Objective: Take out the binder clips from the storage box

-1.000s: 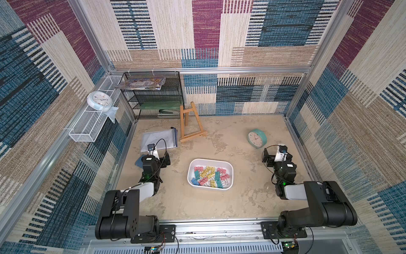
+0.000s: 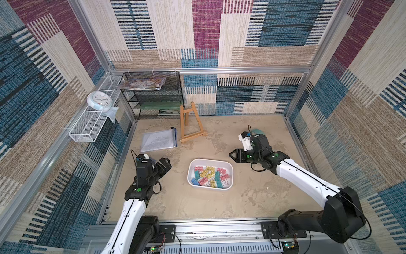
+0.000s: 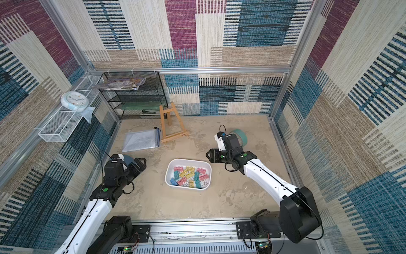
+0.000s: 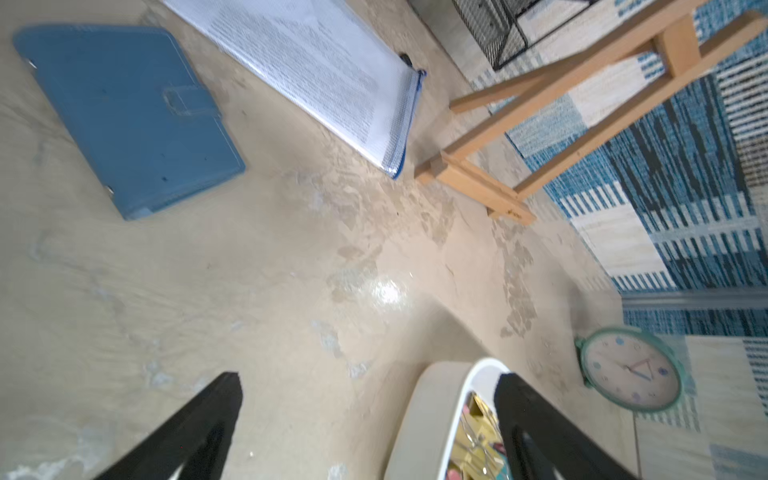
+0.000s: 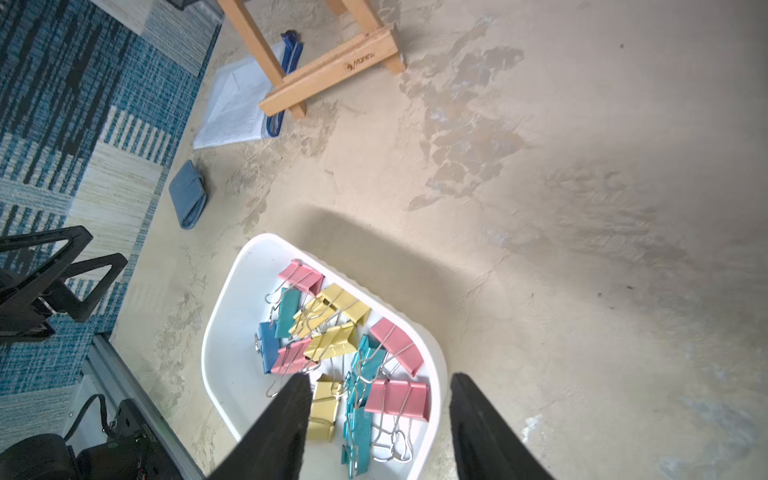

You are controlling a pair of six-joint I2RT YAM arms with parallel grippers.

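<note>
A white storage box (image 2: 231, 182) holds pink, yellow, teal and blue binder clips (image 5: 397, 398) in a jumble. My right gripper hangs beside the box's back right corner, fingers apart and empty; in the top views it is just above and right of the box. My left gripper stands left of the box, open with nothing between its fingers; the box appears at the bottom of the left wrist view.
A wooden easel (image 2: 192, 135) and a document pouch (image 2: 158, 139) lie behind, a blue notebook (image 4: 132, 120) at the left, a teal clock (image 3: 241, 136) behind my right arm. Wire racks stand at back and left. The front table is clear.
Both arms have reached forward from their folded poses. My right gripper has moved left toward the box; my left gripper has moved slightly down.
</note>
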